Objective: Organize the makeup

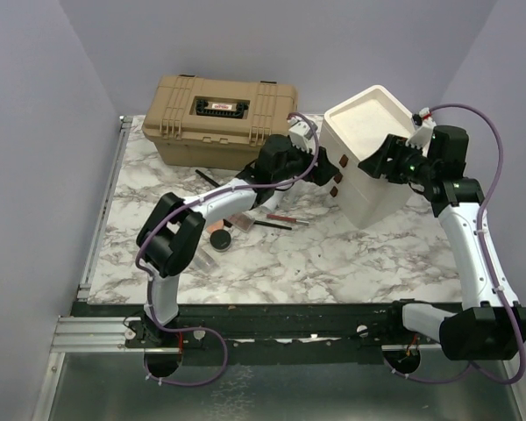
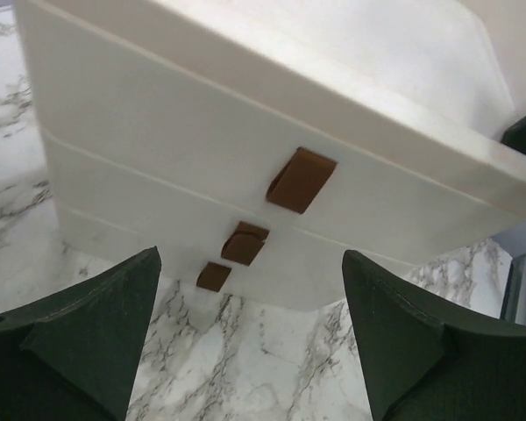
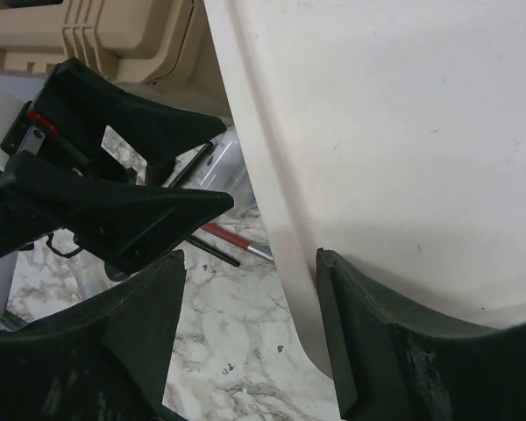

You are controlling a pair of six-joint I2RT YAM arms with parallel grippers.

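Note:
The white drawer unit [image 1: 366, 175] stands at the back right, with brown knobs on its front. In the left wrist view my left gripper is open and faces that front, the middle knob [image 2: 245, 242] lying between its fingers in the picture; no grip on it shows. My right gripper straddles the unit's raised top rim [image 3: 285, 263], fingers apart, one finger [image 3: 333, 272] on the inner side close to the rim. Makeup lies loose on the marble: a red-handled brush [image 1: 287, 219], a black jar [image 1: 220, 239] and a clear item [image 1: 204, 260].
A closed tan toolbox [image 1: 219, 123] fills the back left. More items lie partly beneath the left arm, among them a black pencil [image 1: 208, 178] and a pinkish palette [image 1: 242, 221]. The marble table [image 1: 333, 272] is bare at front centre and right.

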